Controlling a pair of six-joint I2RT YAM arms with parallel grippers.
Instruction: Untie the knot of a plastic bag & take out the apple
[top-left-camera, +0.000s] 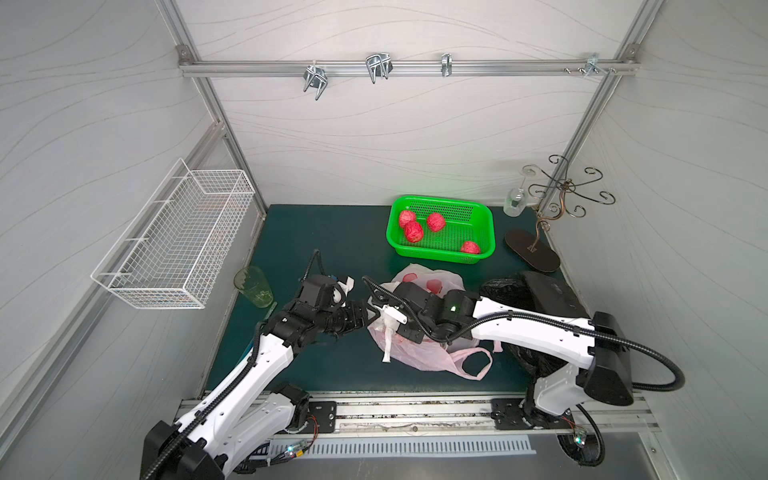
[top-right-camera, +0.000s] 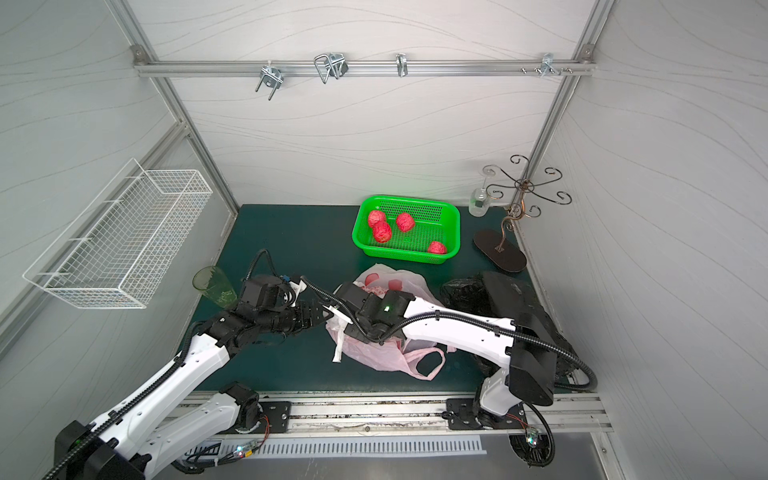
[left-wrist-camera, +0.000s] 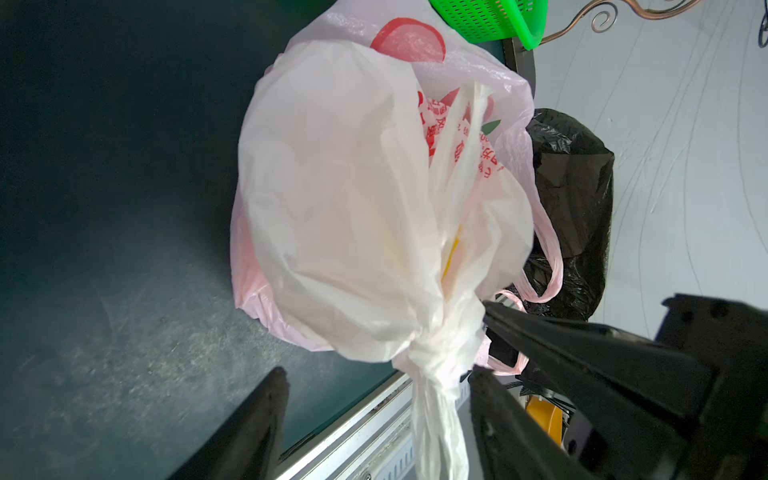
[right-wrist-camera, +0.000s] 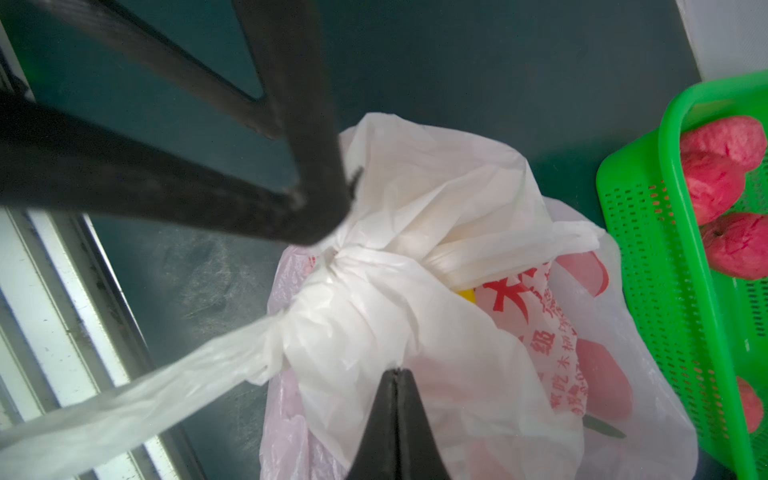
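Observation:
The white plastic bag (left-wrist-camera: 344, 192), red print and a little yellow showing, lies on a pink bag (top-left-camera: 424, 360). Its twisted knot (left-wrist-camera: 436, 360) and hanging tail sit low in the left wrist view, between and beyond the blurred fingers of my left gripper, which is part open. My right gripper is shut over the bag beside the knot, with nothing visible between its fingertips. From the top views both grippers meet closely above the bag, hiding much of it. Several red apples can be made out in the green basket.
A green basket (top-left-camera: 439, 253) holding several red balls is behind the bags. A black bag (left-wrist-camera: 576, 192) and metal stand (top-left-camera: 533, 249) are at the right, a glass (top-left-camera: 252, 285) at the left, a wire basket (top-left-camera: 172, 240) on the left wall.

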